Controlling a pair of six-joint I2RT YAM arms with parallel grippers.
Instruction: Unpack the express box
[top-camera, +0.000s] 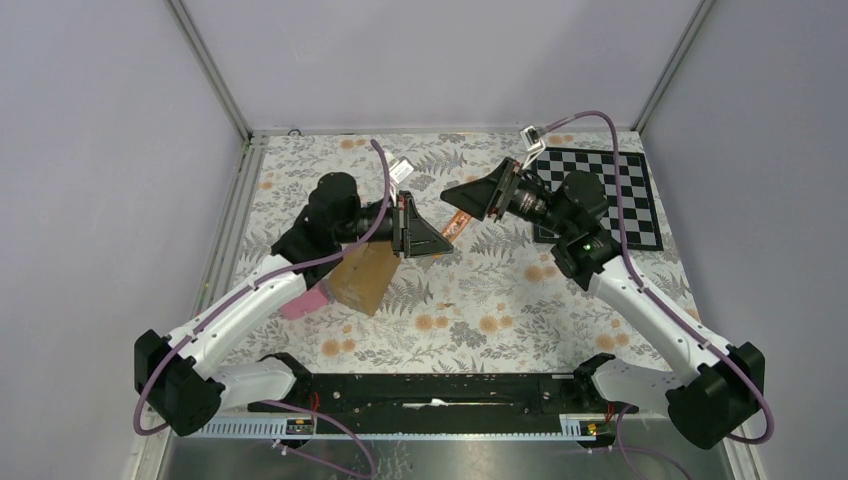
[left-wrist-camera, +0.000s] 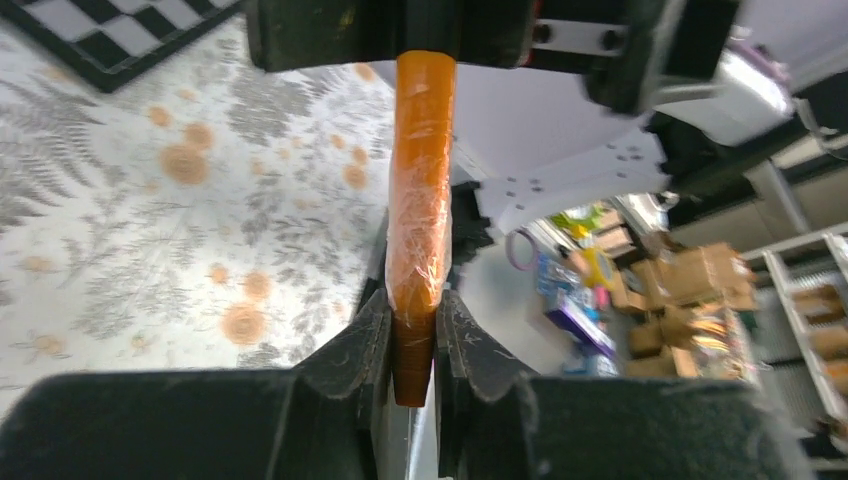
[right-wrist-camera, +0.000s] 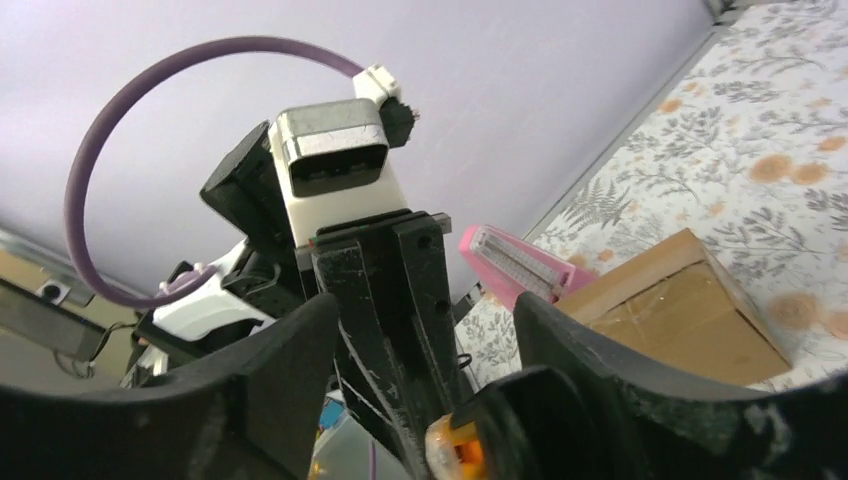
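Observation:
A slim orange tool (top-camera: 455, 227), partly wrapped in clear film, spans the gap between my two grippers. My left gripper is shut on its lower end, and the darker tip sticks out past the fingers (left-wrist-camera: 340, 385). At the tool's other end is my right gripper (top-camera: 465, 200), its fingers (right-wrist-camera: 285, 380) apart, with an orange end (right-wrist-camera: 458, 450) visible near them. Whether they still touch the tool is hard to tell. On the table below the left arm stands the brown cardboard box (top-camera: 366, 277); its side looks closed in the right wrist view.
A pink tool with a pale ridged strip (right-wrist-camera: 515, 262) lies beside the box, on its left. The black-and-white checkered board (top-camera: 640, 205) is at the back right. Bare patterned tablecloth (top-camera: 480, 310) fills the middle and front.

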